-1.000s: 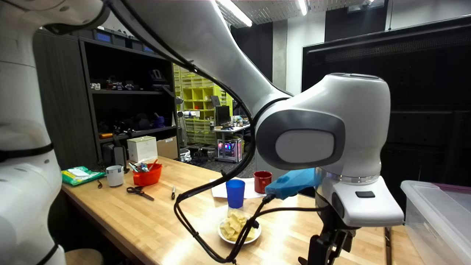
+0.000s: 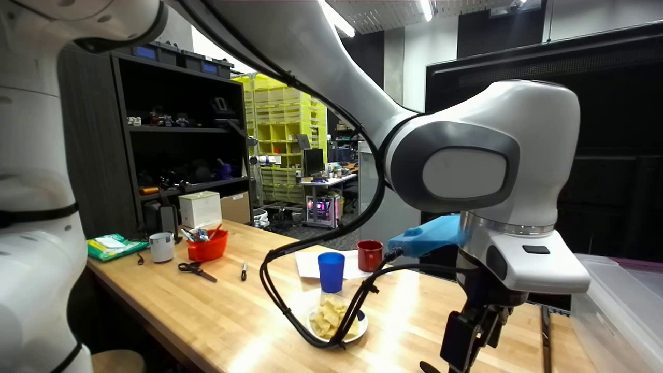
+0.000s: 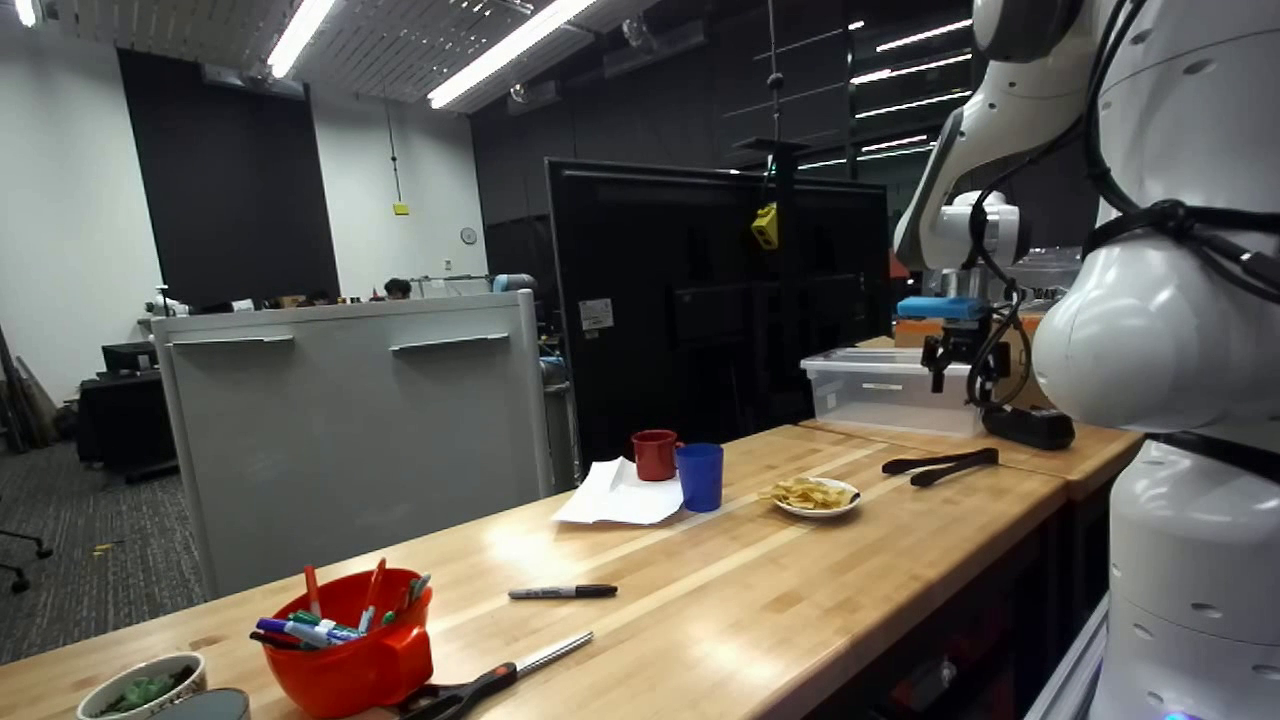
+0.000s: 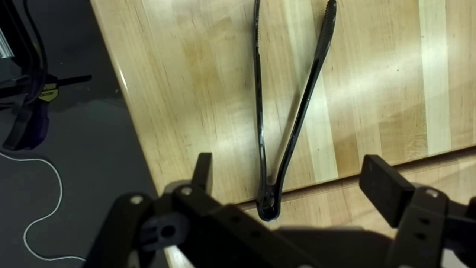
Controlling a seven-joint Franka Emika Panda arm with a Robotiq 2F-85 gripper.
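Observation:
Black tongs (image 4: 292,138) lie spread on the wooden table, their hinged end low in the wrist view between my fingers and their two arms pointing up the picture. My gripper is open above that hinged end, nothing held, with a wide gap between its fingers. In exterior view 2 the gripper (image 3: 956,374) hangs clear above the tongs (image 3: 942,466). A white plate (image 3: 819,509) of chips (image 3: 806,492) stands beside the tongs, toward the middle of the table. Behind the plate are a blue cup (image 3: 699,476) and a red mug (image 3: 655,455) on white paper (image 3: 618,494).
A clear plastic bin (image 3: 891,394) stands behind the tongs. Farther along the table are a marker (image 3: 561,592), scissors (image 3: 498,679) and a red container (image 3: 348,666) of pens. The table edge (image 4: 127,93) runs left of the tongs. Bare table surrounds the plate.
In exterior view 1 my arm and gripper have risen and shifted to the right. The plate, cup and mug are where they were.

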